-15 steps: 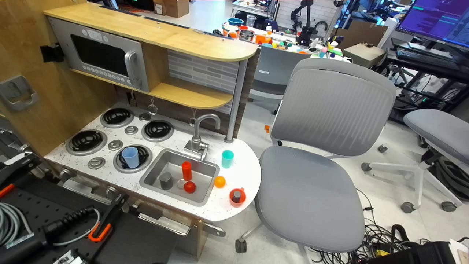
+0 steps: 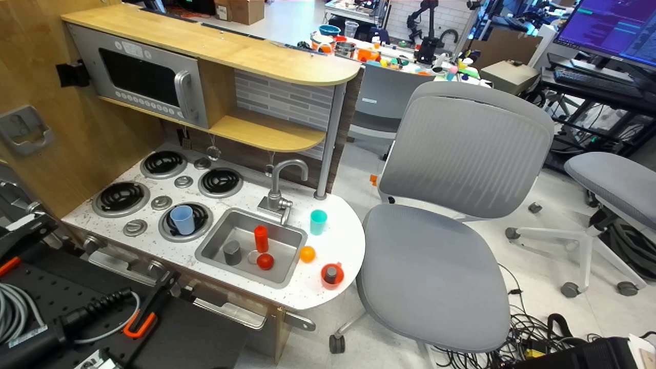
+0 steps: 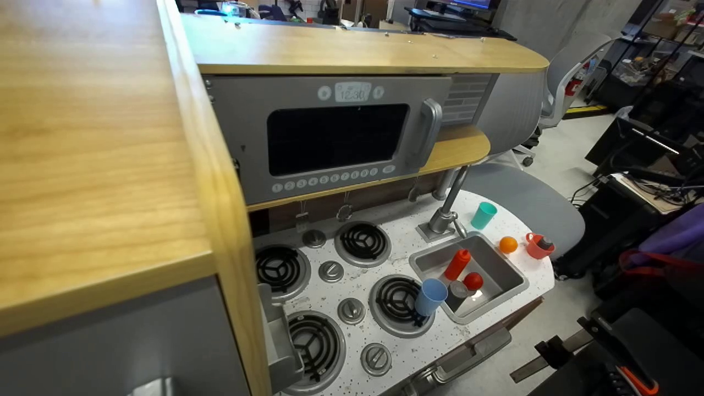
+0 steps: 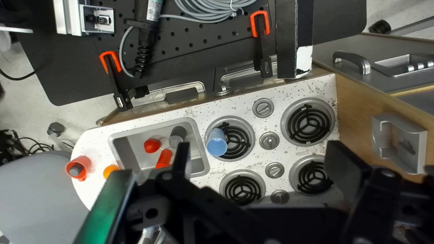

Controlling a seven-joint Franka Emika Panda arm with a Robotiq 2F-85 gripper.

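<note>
High above the toy kitchen's counter, my gripper stands open in the wrist view, its two dark fingers wide apart and nothing between them. A blue cup (image 2: 182,219) stands on the front right burner, beside the sink (image 2: 216,261). In the sink are a red bottle (image 2: 261,239), a red ball (image 2: 265,261) and a grey cup (image 2: 232,252). A teal cup (image 2: 318,222) is right of the faucet (image 2: 277,190). An orange ball (image 2: 307,254) rests by the sink's right rim. Near the rounded end, a red cup (image 2: 332,277) has a dark grey piece in it.
The grey microwave (image 3: 336,135) and a wooden shelf (image 2: 270,130) overhang the counter's back. A tall wooden side panel (image 4: 358,122) bounds the stove end. Along the front lies a black perforated table (image 4: 195,36) with orange clamps. A grey chair (image 2: 430,270) touches the rounded end.
</note>
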